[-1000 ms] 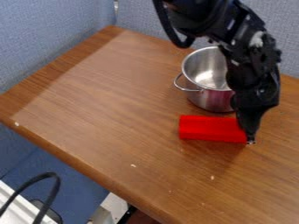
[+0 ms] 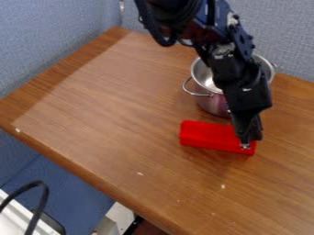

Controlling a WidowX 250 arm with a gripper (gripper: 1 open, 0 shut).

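Observation:
A red block [image 2: 211, 136] lies on the wooden table [image 2: 98, 110], right of centre. The black gripper [image 2: 247, 138] points down at the block's right part, its tips at or over it; whether it grips the block is unclear. Behind them a steel pot [image 2: 207, 90] with wire handles stands on the table, partly hidden by the arm.
The left half of the table is bare. Grey-blue padded walls [image 2: 50, 37] border the back and left. Below the table's front-left edge are a white object [image 2: 10, 218] and a black cable.
The gripper has moved left, and the red block has shifted slightly left with it. More of the pot is now hidden by the arm.

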